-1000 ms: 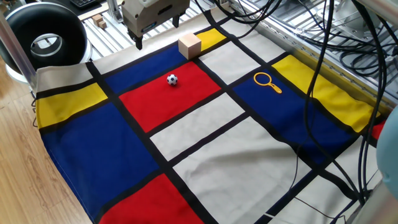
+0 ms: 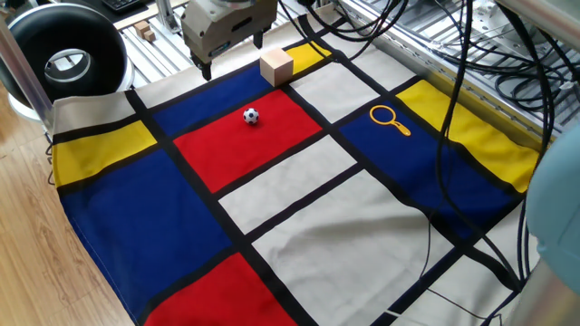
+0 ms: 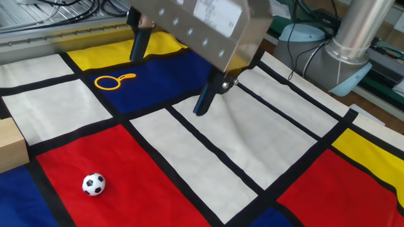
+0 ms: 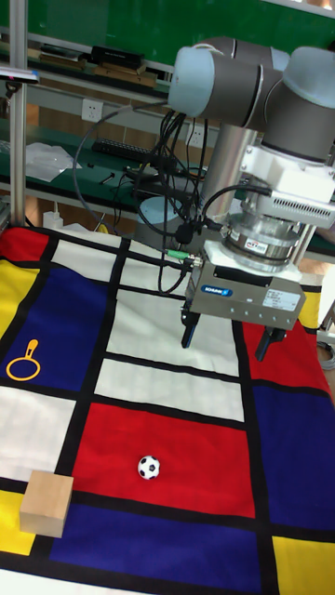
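Observation:
My gripper (image 2: pixel 232 56) (image 3: pixel 168 82) (image 4: pixel 226 345) hangs above the cloth, its two dark fingers (image 4: pixel 189 328) spread wide and nothing between them. Apart from it, a small black-and-white ball (image 2: pixel 251 116) (image 3: pixel 94 184) (image 4: pixel 149 467) rests on a red panel. A pale wooden block (image 2: pixel 276 67) (image 3: pixel 11 146) (image 4: pixel 46 503) sits near the cloth's edge, partly cut off in exterior view 2. On a blue panel lies a yellow ring with a handle (image 2: pixel 401 129) (image 3: pixel 127 77) (image 4: pixel 32 349), flat and clear of the fingers.
The colour-block cloth (image 2: pixel 317 244) has wide bare areas, with some soft wrinkles. Black cables (image 2: pixel 450 118) hang in front of its right side in exterior view 1. A black round object (image 2: pixel 100 54) stands beyond the cloth at the left.
In exterior view 1 my gripper has shifted slightly down and to the right, still open. The pale blue arm part at the right edge has moved left. Ball, block and ring are unmoved.

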